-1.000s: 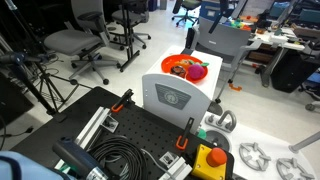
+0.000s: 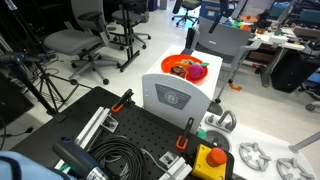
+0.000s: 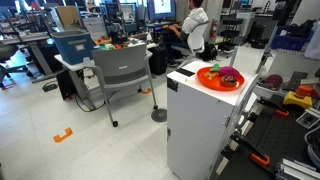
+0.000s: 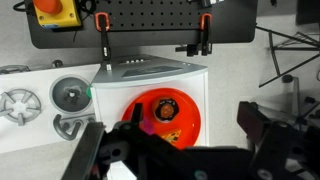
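A red-orange plate (image 4: 191, 101) lies on a white surface beyond the grey panel, seen from above in the wrist view. On it are a round brown item (image 4: 166, 107) with a dark middle and a pink-purple object (image 4: 148, 127) that is partly hidden by a finger. The purple object (image 3: 230, 76) looks rounded in exterior view 2, with a bit of green (image 3: 214, 68) beside it. My gripper stands open over the plate, its dark fingers wide apart and nothing between them. Exterior view 1 has the plate (image 2: 169, 61) partly behind the panel's top edge.
A grey sink (image 4: 70, 95) and stove rings (image 4: 19, 104) adjoin the plate's surface. A yellow box with a red knob (image 4: 67, 8) stands near the black perforated board (image 4: 150, 37). Orange clamps (image 4: 102, 22) rise at the board's edge. Grey chairs (image 3: 122, 72) stand on the floor beyond.
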